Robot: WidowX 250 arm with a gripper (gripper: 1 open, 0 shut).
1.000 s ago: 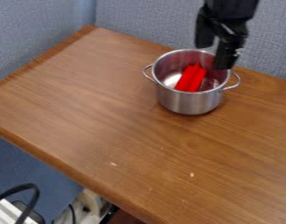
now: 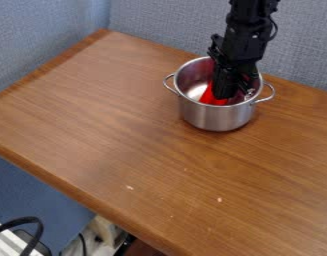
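Note:
A stainless steel pot (image 2: 217,117) with two loop handles stands on the wooden table toward the back right. Inside it lies a red object (image 2: 207,96), partly covered by the black gripper (image 2: 231,88), which reaches down into the pot from above. The gripper's fingers are shut on the red object, though their tips are largely hidden by it and the pot.
The wooden table (image 2: 99,120) is clear to the left and in front of the pot. A blue-grey padded wall runs behind it. Cables and white parts sit below the table's front left edge.
The gripper has come down and leftward from above the pot into it, over the red object, and its fingers have closed.

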